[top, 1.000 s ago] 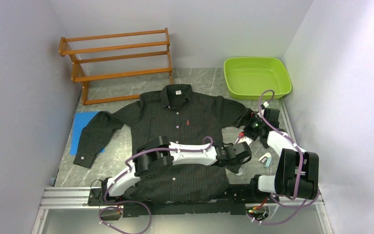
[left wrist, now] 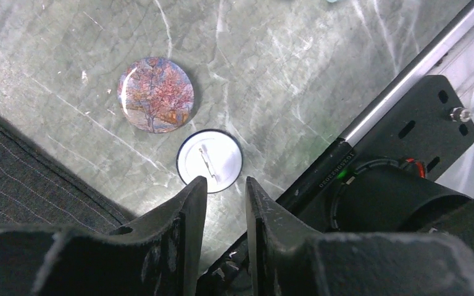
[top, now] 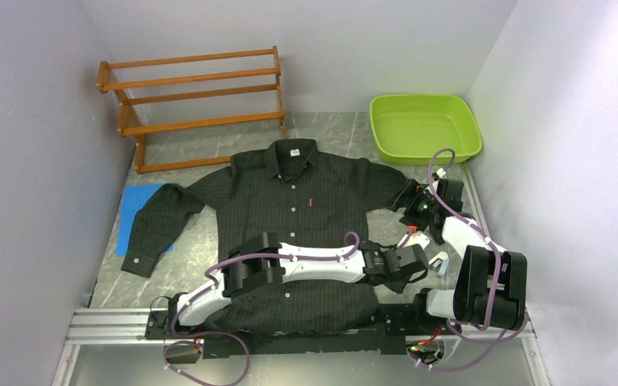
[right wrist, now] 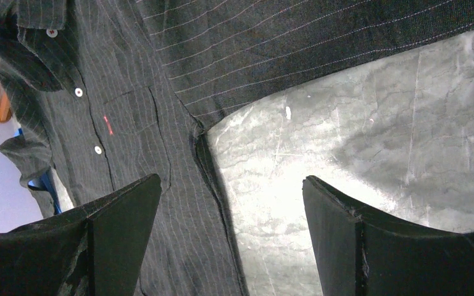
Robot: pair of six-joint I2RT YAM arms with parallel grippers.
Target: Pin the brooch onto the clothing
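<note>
A dark striped shirt (top: 294, 193) lies spread across the table. In the left wrist view a white round brooch back (left wrist: 216, 163) with a silver pin lies just beyond my left gripper, whose fingertips stand apart with nothing seen held. A round badge with a pink tree picture (left wrist: 155, 94) lies above it, beside the shirt's edge. My right gripper is open above the shirt's right sleeve and the bare table, with nothing between its fingers.
A green basin (top: 423, 149) stands at the back right, a wooden rack (top: 185, 126) at the back left. A blue sheet (top: 129, 213) lies under the left sleeve. Small objects (top: 438, 265) lie right of my left gripper. A metal rail runs along the front.
My left gripper has moved slightly right and toward the table's front over the last second. The right arm and the shirt look unchanged.
</note>
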